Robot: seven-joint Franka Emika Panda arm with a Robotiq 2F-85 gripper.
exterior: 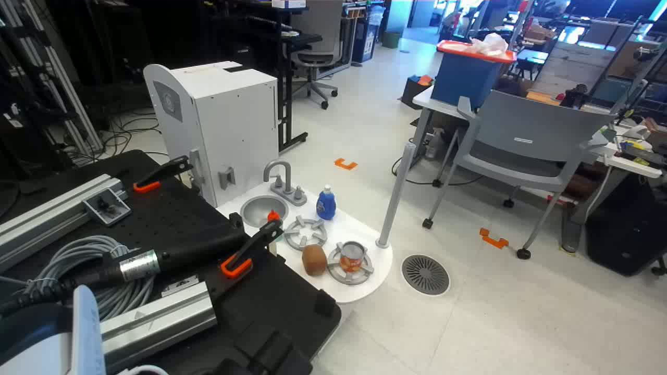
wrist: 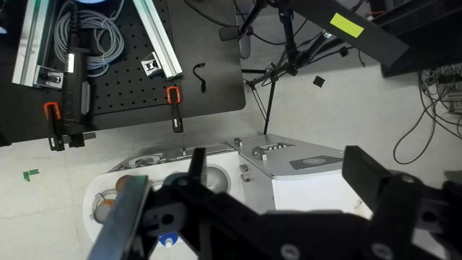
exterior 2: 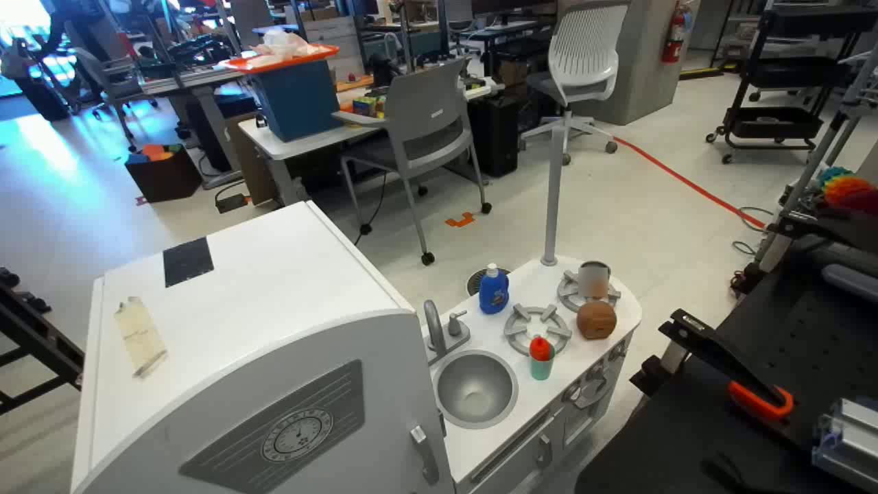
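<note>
Only the wrist view shows my gripper; its fingers stand wide open, with no object between them. Below lies the white counter of a toy kitchen (exterior 2: 527, 416). A blue bottle (exterior 2: 494, 291), a brown roundish object (exterior 2: 597, 320) and a small teal cup (exterior 2: 540, 369) with something orange-red in it stand on the counter. On the farther burner is a can (exterior: 351, 253) with an orange label. The grey sink (exterior 2: 477, 391) is empty. From the wrist, my gripper's body hides part of the counter and its things.
A tall white cabinet (exterior 2: 247, 272) rises beside the sink, and a grey post (exterior: 397, 197) stands at the counter's other end. The black table (exterior: 269, 325) borders the kitchen, carrying orange-tipped clamps (exterior: 236, 265), metal rails and coiled cable.
</note>
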